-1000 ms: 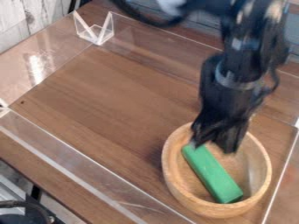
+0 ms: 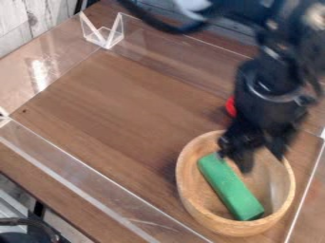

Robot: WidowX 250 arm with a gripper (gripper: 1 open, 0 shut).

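A wooden bowl [image 2: 195, 197] rests at the lower right of the table, with a green block [image 2: 231, 190] lying in it, tilted along its length. My gripper [image 2: 254, 147] hangs over the back of the bowl, blurred, so its fingers are hard to make out. A small red object [image 2: 230, 106] shows partly behind the arm.
The wooden table [image 2: 108, 114] is mostly bare to the left. Clear plastic strips edge it, and a clear bracket [image 2: 102, 33] stands at the back left. A dark cable arches over the top.
My gripper has shifted a little to the right, and the red object has come partly into sight behind it. The bowl and green block look unmoved.
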